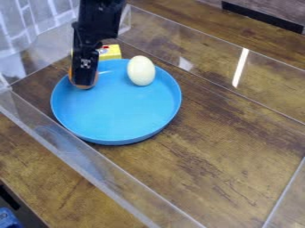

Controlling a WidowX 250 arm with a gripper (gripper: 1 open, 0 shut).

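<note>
A blue plate (119, 116) rests on the wooden table. An orange object (82, 80) sits at its upper left, partly covered by my black gripper (84, 67), which reaches down over it with its fingers open. A white egg-shaped object (141, 71) lies on the plate's upper right. A yellow box (110, 52) stands behind the plate, partly hidden by the arm.
Clear plastic walls border the work area at the left and lower left. A small blue object (6, 216) shows at the lower-left corner. The wooden table (233, 134) is bare on the right.
</note>
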